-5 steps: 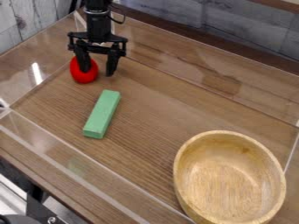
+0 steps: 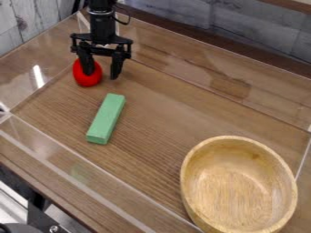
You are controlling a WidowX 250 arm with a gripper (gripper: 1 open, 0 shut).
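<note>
My black gripper (image 2: 101,49) is at the upper left of the camera view, over a red round object (image 2: 87,75) that rests on the wooden table. Its fingers reach down beside the red object's top and to its right; whether they are open or shut on it cannot be made out at this size. A green bar-shaped block (image 2: 107,119) lies on the table below and to the right of the red object.
A large yellow-tan bowl (image 2: 237,182) occupies the lower right. Walls border the table at the back and upper left. The middle and upper right of the table (image 2: 219,91) are bare.
</note>
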